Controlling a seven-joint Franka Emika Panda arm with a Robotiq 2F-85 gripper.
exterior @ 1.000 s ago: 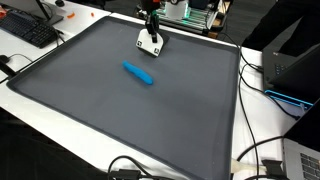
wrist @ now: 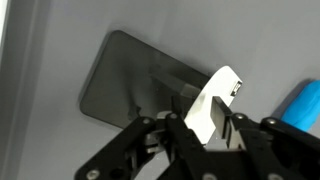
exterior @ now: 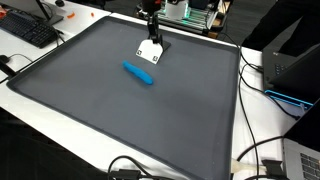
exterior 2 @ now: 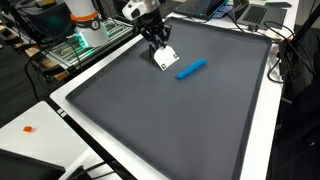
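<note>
A white plate with dark square marks (exterior: 150, 51) stands tilted beside a flat black block (exterior 2: 149, 56) near the mat's edge on the arm's side. In the wrist view the white plate (wrist: 209, 112) appears nearly edge-on, its lower part between or just behind my fingers. My gripper is at the plate, above the block's edge; whether its fingers press on the plate cannot be made out. The black block (wrist: 125, 80) lies flat to the left of the fingers. A blue elongated object (exterior: 138, 73) rests on the mat, apart from the plate.
The large grey mat (exterior: 150, 115) is otherwise clear. A keyboard (exterior: 30, 28) lies beyond one side, with cables along the table edges. A laptop (exterior: 300, 158) sits past the opposite side. A small orange item (exterior 2: 28, 128) lies on the white table.
The white plate has tilted and shifted slightly toward the mat's middle in exterior view 1. More of the black block shows beside it. The blue object has stayed put.
</note>
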